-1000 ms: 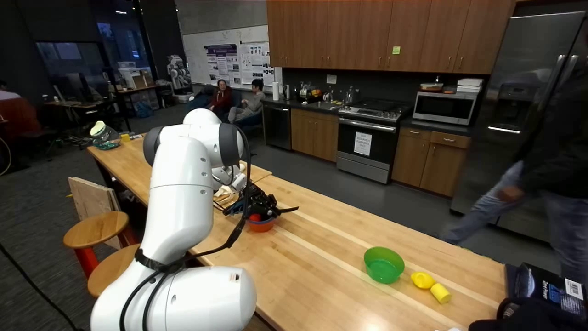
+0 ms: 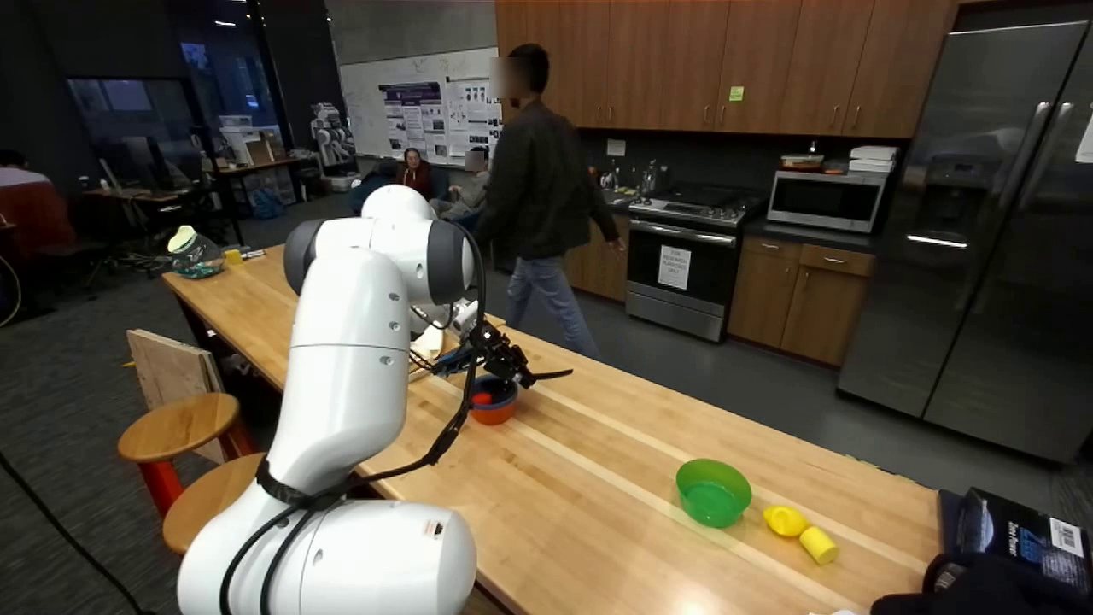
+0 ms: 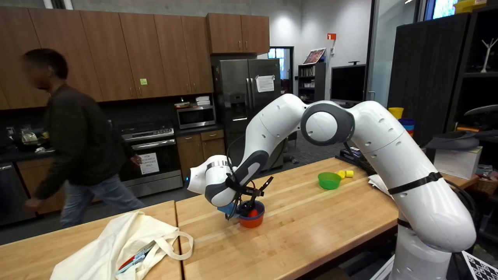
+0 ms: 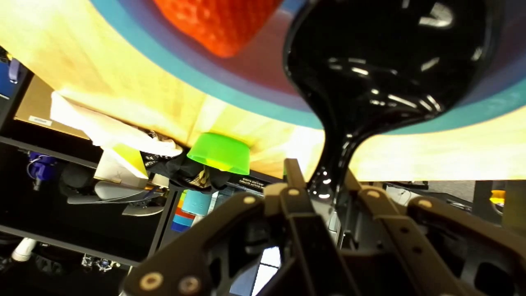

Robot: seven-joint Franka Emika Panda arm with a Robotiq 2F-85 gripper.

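Note:
My gripper is shut on the handle of a glossy black spoon [image 4: 389, 59], large in the wrist view. The spoon's head is over or inside a bowl with a blue rim [image 4: 192, 81]; contact with the bowl cannot be told. A red strawberry [image 4: 222, 22] lies in that bowl beside the spoon. From outside, the bowl [image 3: 252, 221] is orange-red below, standing on the table close under my gripper. The spoon's handle [image 2: 553, 375] sticks out past the fingers. Farther along the table stands an empty-looking green bowl [image 2: 714, 494].
Beside the green bowl lie a yellow lemon-like piece [image 2: 786, 521] and a yellow cylinder [image 2: 819, 545]. A cream cloth bag [image 3: 116, 247] is on the adjoining table. Between the two bowls the wooden table [image 2: 604, 441] is clear. A person [image 2: 538, 184] walks behind it.
The arm and gripper have shifted slightly to the right in exterior view 1. The orange-red bowl has moved a little right and away too. The walking person has crossed from right to left.

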